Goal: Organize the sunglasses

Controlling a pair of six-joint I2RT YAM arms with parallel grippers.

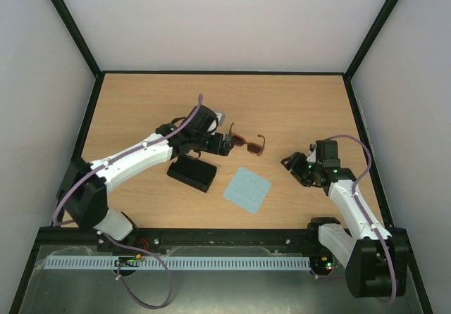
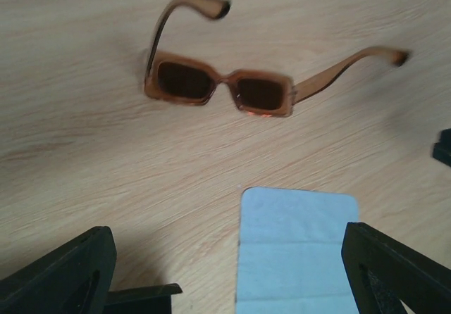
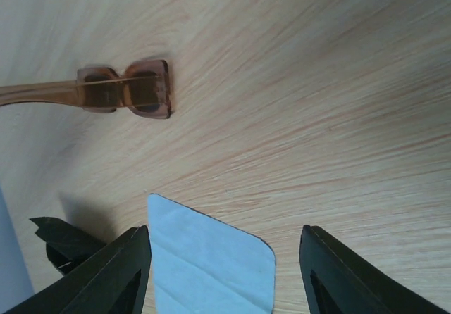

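Note:
Brown sunglasses (image 1: 246,143) with dark lenses lie on the table, both temples unfolded, as the left wrist view shows at the sunglasses (image 2: 220,87). A black case (image 1: 192,172) rests to their lower left. Beside it a light blue cloth (image 1: 247,189) lies flat. My left gripper (image 1: 224,144) hangs just left of the sunglasses, its fingers (image 2: 67,275) spread wide with nothing between them. Off to the right of the cloth is my right gripper (image 1: 290,165); its fingers (image 3: 345,279) stand apart and empty. Part of the case's upper edge is hidden under the left arm.
Bare wooden table (image 1: 303,106) stretches across the back and right. Dark frame bars border the table, with pale walls (image 1: 225,18) behind and at both sides. A purple cable (image 1: 127,152) runs along the left arm.

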